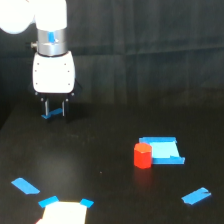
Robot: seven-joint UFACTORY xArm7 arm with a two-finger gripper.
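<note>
A white arm reaches down at the upper left, its gripper point(55, 106) hanging above the back left of the dark table, fingers apart with nothing visible between them. A red block point(142, 155) stands upright at the middle right, in front of a light square point(164, 149) edged with blue tape.
A pale object point(64, 213) with blue tape at its corners is cut off at the bottom left. Short blue tape strips lie at the left point(25, 186) and right point(196, 195). The middle of the dark table point(100, 150) is clear.
</note>
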